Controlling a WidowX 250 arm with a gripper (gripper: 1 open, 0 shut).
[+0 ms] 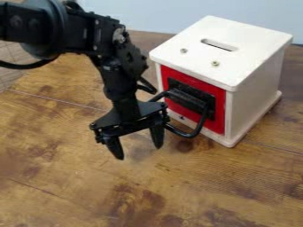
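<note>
My black gripper [136, 142] hangs low over the wooden table, fingers pointing down and spread apart with nothing between them. To its right stands a white wooden box [253, 90] with a slot and two screws on top. Its front has a red panel [217, 120] with a black fitting and a black bar or loop, which reaches behind my gripper's arm and is partly hidden there.
The wooden table [142, 195] is clear in the foreground and to the left. A pale wall [142, 13] runs along the back.
</note>
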